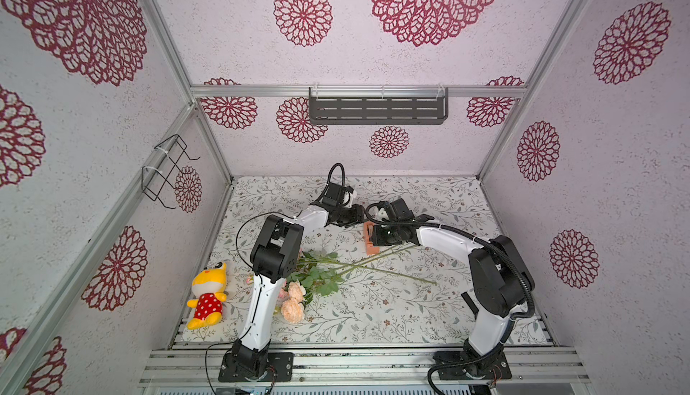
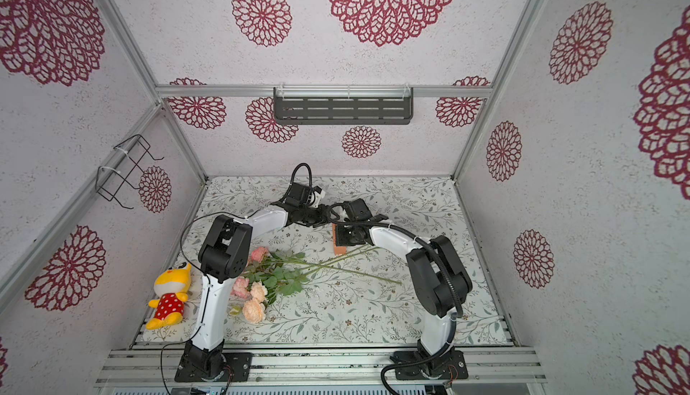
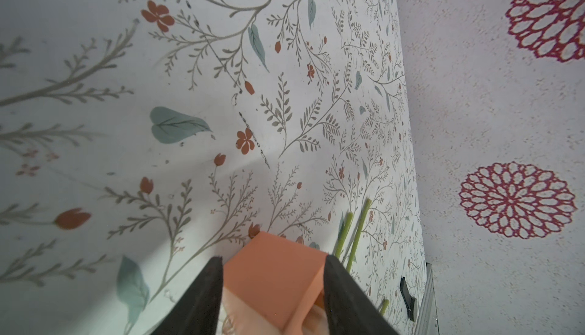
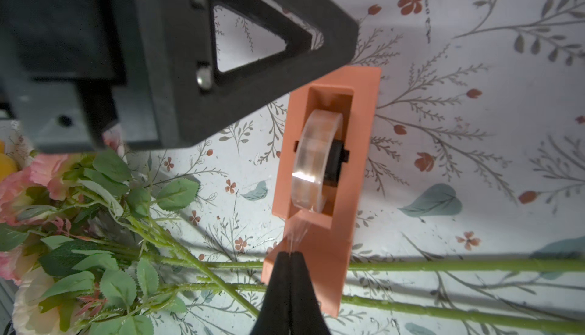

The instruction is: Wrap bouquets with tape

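Observation:
An orange tape dispenser (image 4: 356,158) with a clear tape roll (image 4: 310,164) lies over the flower stems. My right gripper is shut at its lower end; a clear strip of tape (image 4: 297,231) runs from the roll to its touching fingertips. In the left wrist view, the dispenser's end shows between the spaced fingers of my left gripper; whether they press on it I cannot tell. One black left finger (image 4: 317,42) overlaps the dispenser's far end in the right wrist view. The bouquet (image 1: 320,276), pink and peach roses with green stems, lies left of centre.
A yellow plush toy (image 1: 208,294) in a red dress sits at the front left. Both grippers are close together at mid table. Open table surface (image 1: 402,308) lies in front. A grey shelf (image 1: 377,107) hangs on the back wall.

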